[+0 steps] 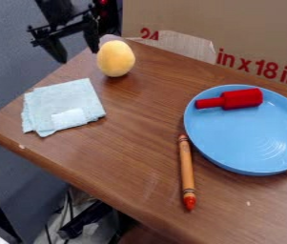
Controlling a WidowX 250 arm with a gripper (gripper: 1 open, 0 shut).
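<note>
My black gripper hangs at the upper left over the table's back edge, its fingers apart and empty. Just right of it a yellow, rounded object rests on the table. A folded pale blue cloth lies at the left. On the right, a red cylinder with a handle lies on a blue plate. An orange crayon with a red tip lies beside the plate.
A cardboard box stands behind the table. The middle and front left of the tabletop are clear. Beyond the left edge the table drops away.
</note>
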